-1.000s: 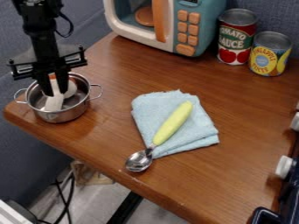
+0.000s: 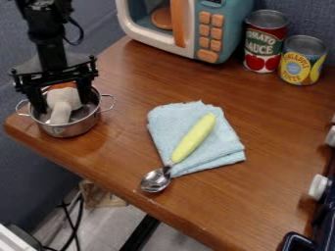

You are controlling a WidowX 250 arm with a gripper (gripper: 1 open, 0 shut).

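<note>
My black gripper point(image 2: 58, 88) is down over a steel pot point(image 2: 65, 124) at the left edge of the table. A pale object point(image 2: 62, 106) is in the pot, between or just below the fingers; whether the fingers are closed on it I cannot tell.
A blue cloth point(image 2: 222, 153) with a yellow-handled steel spoon point(image 2: 156, 179) lies mid-table point(image 2: 131, 88). A toy microwave point(image 2: 197, 25), tomato can point(image 2: 263, 44) and yellow-label can point(image 2: 303, 64) stand at the back. A dark appliance point(image 2: 314, 206) is at the right.
The gripper has moved slightly lower into the pot, and the pale object shows differently between the fingers. The other things have not moved.
</note>
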